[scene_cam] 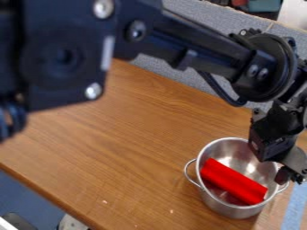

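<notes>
A red cylindrical object (232,180) lies inside a steel pot (214,204) with loop handles at the lower right. The black gripper (285,167) hangs over the pot's right rim, beside the red object and apart from it as far as shows. Its fingers are dark and partly overlap one another, so their spread is hard to make out; nothing is visible held in them.
The wooden table (102,135) is clear to the left of the pot. A grey textured surface lies behind it, and a blue area shows at the lower left. The dark arm spans the top of the view.
</notes>
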